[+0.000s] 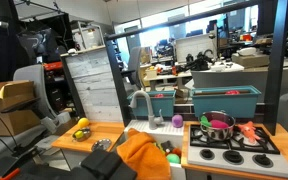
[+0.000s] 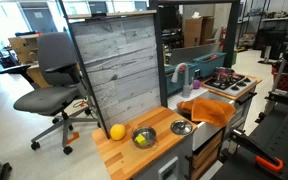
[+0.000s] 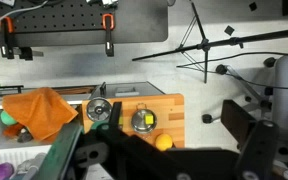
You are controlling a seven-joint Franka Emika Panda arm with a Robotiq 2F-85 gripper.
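Note:
Objects sit on the toy kitchen. In the wrist view my gripper stands open high over the wooden counter (image 3: 172, 101), nothing between its fingers. Below it is a metal bowl (image 3: 143, 122) with a yellow block (image 3: 149, 119) inside. A yellow round fruit (image 3: 164, 142) lies beside the bowl. On the bowl's other side is a round metal lid or dish (image 3: 99, 109). An orange cloth (image 2: 206, 111) is draped over the sink area, with green items (image 3: 11, 122) near it.
A stove (image 1: 242, 156) carries a metal pot (image 1: 217, 126) and pink-red items (image 1: 250, 131). The faucet (image 1: 142, 105) rises behind the sink. Teal bins (image 1: 226, 103) sit on the shelf. A white wood panel (image 2: 118, 72) borders the counter; an office chair (image 2: 56, 84) stands beyond.

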